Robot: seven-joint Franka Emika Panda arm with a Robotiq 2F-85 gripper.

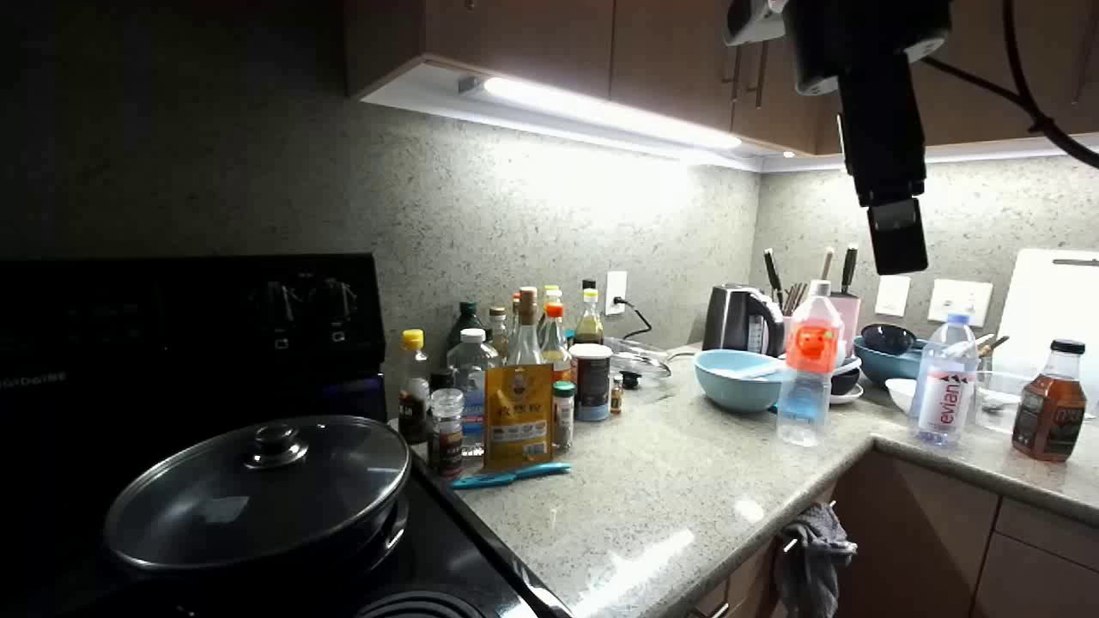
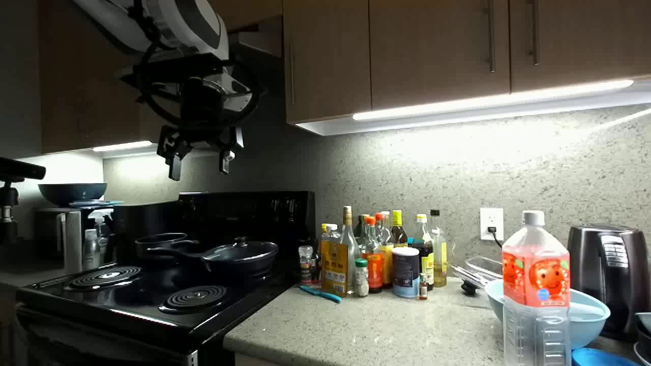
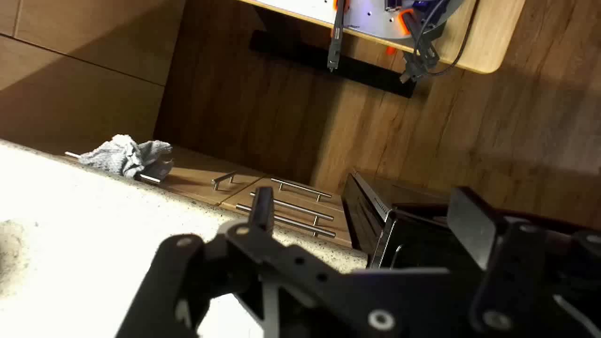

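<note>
My gripper [image 2: 199,169] hangs high in the air, open, with nothing between its fingers. In the wrist view its two fingers [image 3: 262,209] stand wide apart above the gap between counter and stove. A dark pan with a glass lid [image 2: 242,255] sits on a back burner of the stove; the lid's knob [image 1: 276,443] shows in exterior view 1. Several bottles and jars crowd against the wall, among them a yellow pouch [image 1: 518,415]. A teal-handled tool [image 1: 511,475] lies in front of them on the counter.
A bottle with a red label [image 2: 537,280], a light blue bowl [image 1: 737,380] and a kettle [image 1: 739,321] occupy the counter's far end. Above hang cabinets [image 2: 439,49]. The counter's middle [image 1: 659,484] is clear. A grey towel [image 3: 125,157] hangs at its front.
</note>
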